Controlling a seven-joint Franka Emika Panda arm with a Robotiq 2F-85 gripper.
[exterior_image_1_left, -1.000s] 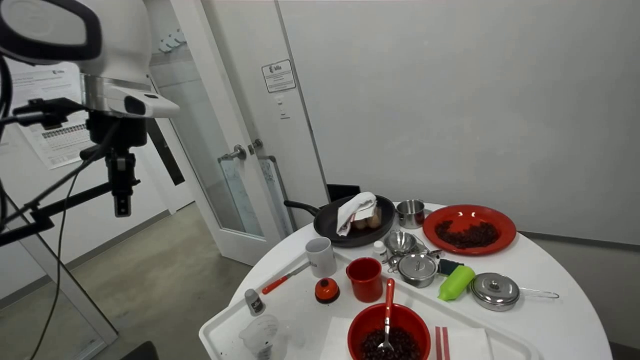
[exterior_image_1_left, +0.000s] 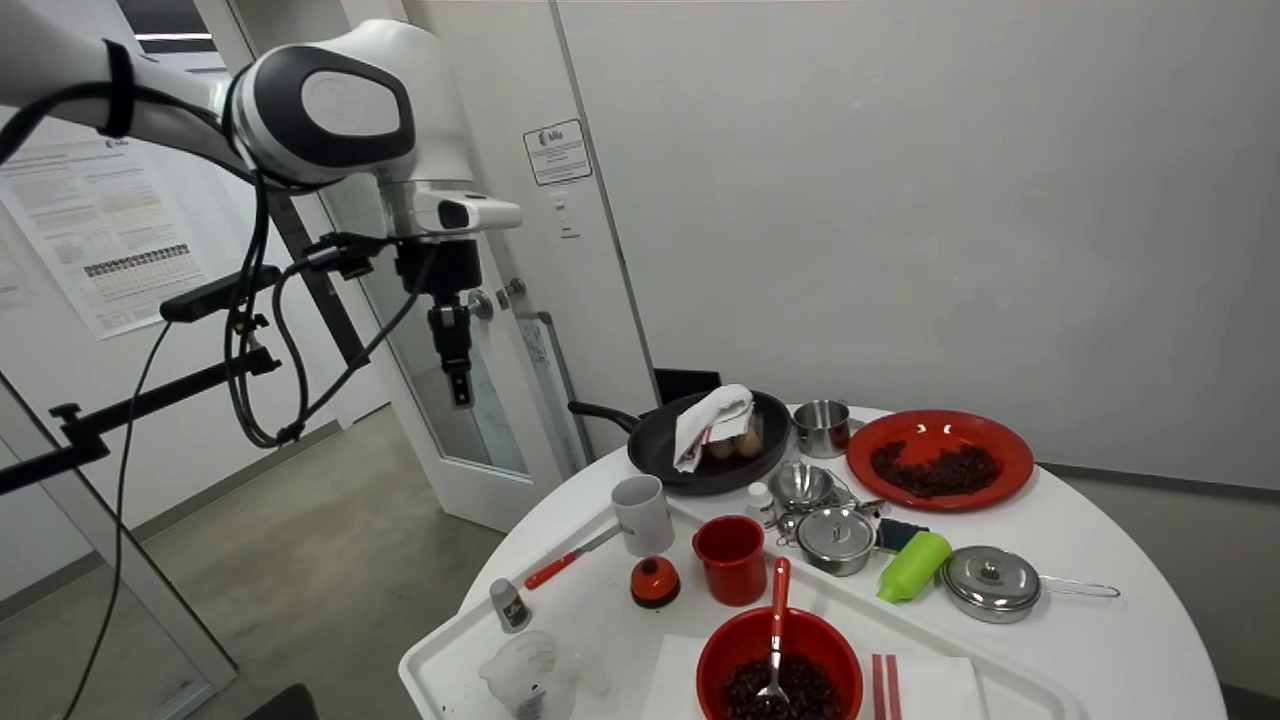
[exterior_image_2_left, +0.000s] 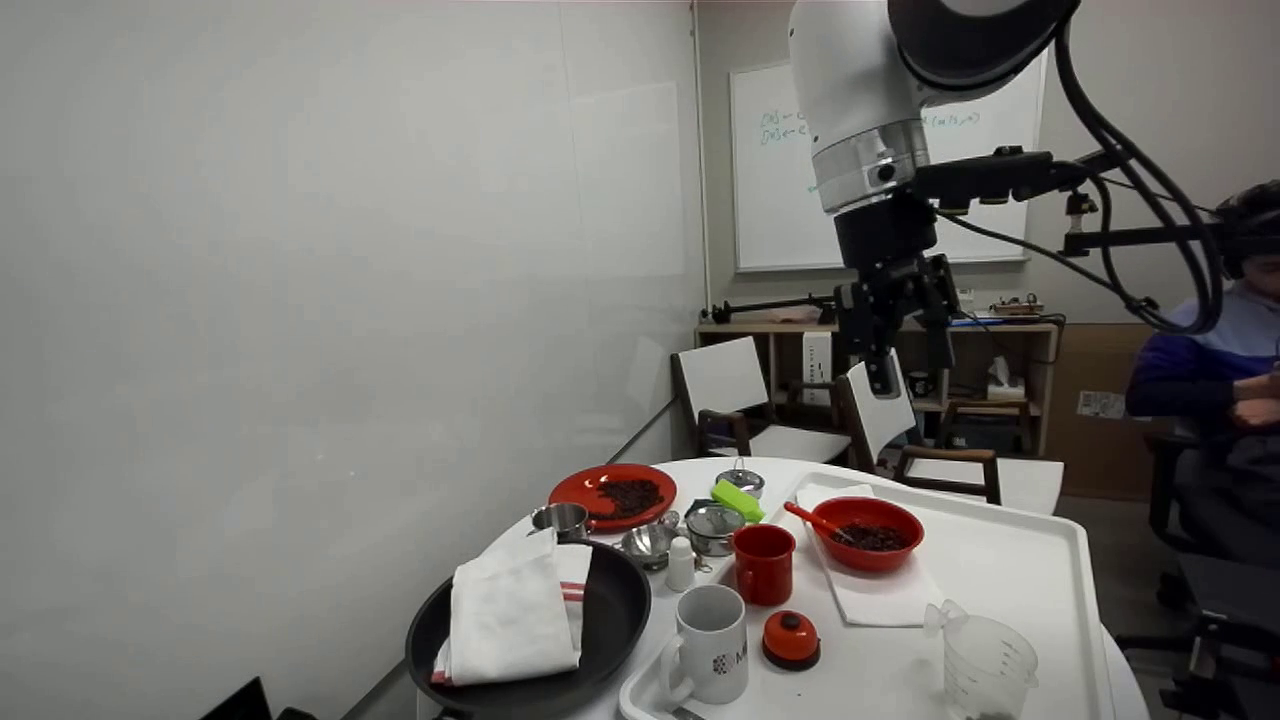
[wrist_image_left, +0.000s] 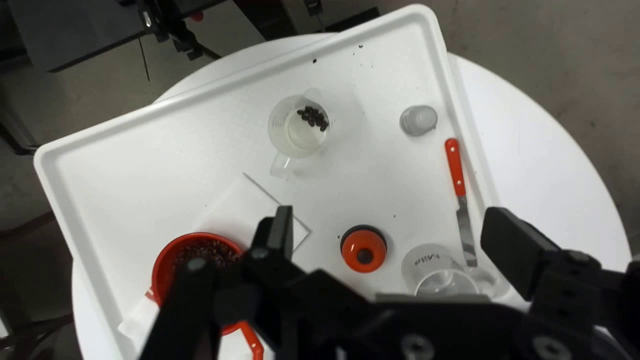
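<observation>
My gripper is open and empty, its two fingers spread wide in the wrist view. In exterior view 1 the gripper (exterior_image_1_left: 459, 390) hangs in the air, well above the table's height. Beneath it lies the white tray (wrist_image_left: 186, 138). On the tray are a clear measuring cup (wrist_image_left: 300, 129) with a few dark beans in it, an orange-and-black round object (wrist_image_left: 363, 249), a grey mug (exterior_image_2_left: 711, 648), a red mug (exterior_image_1_left: 731, 560) and a red-handled knife (wrist_image_left: 456, 171). A red bowl (exterior_image_2_left: 858, 534) holds dark beans and a red-handled spoon (exterior_image_1_left: 779, 600).
Behind the tray stand a black pan (exterior_image_1_left: 672, 462) holding a white cloth (exterior_image_2_left: 516, 612), a red plate (exterior_image_1_left: 1014, 456) with beans, small metal pots (exterior_image_1_left: 837, 540) and a green object (exterior_image_1_left: 914, 566). Bare tray surface (wrist_image_left: 120, 162) shows beside the measuring cup. A person (exterior_image_2_left: 1212, 360) sits at the right.
In exterior view 1 the arm and gripper have moved to the right, away from the camera. Objects on the table look unchanged.
</observation>
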